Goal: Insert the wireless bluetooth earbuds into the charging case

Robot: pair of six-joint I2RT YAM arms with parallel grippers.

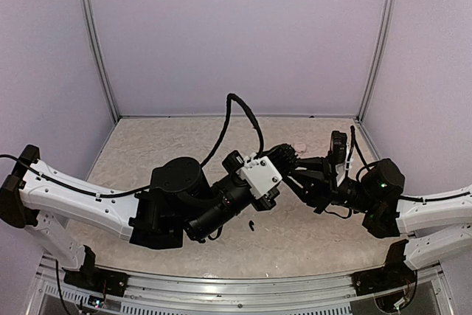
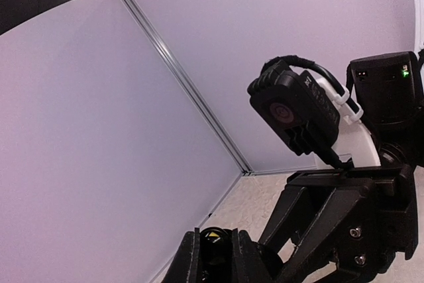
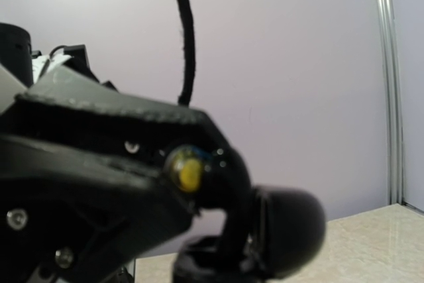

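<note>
In the left wrist view my left gripper is shut on a small dark earbud (image 3: 190, 173) with a yellow patch, seen more clearly in the right wrist view. The grey left fingers (image 3: 99, 170) come in there from the left. My right gripper stands close beside it, shut on a black rounded piece (image 3: 291, 230) that looks like the charging case. Earbud and case are very near each other; whether they touch cannot be told. From above, the wrist hardware hides both fingertips. Another small black item (image 1: 251, 225), possibly an earbud, lies on the table.
Both arms meet above the middle of the table (image 1: 162, 142). A pale pinkish round object (image 1: 299, 147) lies behind them, partly covered. A black cable loop (image 1: 236, 101) rises from the left wrist. Free table surface lies around the arms.
</note>
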